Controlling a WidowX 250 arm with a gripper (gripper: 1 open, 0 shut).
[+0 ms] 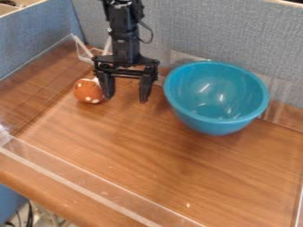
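My black gripper (126,89) hangs upright over the back of the wooden table with its two fingers spread open, nothing visible between them. Just left of its left finger lies a round orange object (88,91) with white spots, partly behind that finger. To the right of the gripper sits a large teal bowl (215,99), empty, its rim close to the right finger.
Grey padded walls (225,31) bound the back and left of the table. A white wire-like object (83,50) stands behind the gripper at back left. The front of the wooden tabletop (166,186) is clear but for tiny pale specks, and loose cables show below the left edge.
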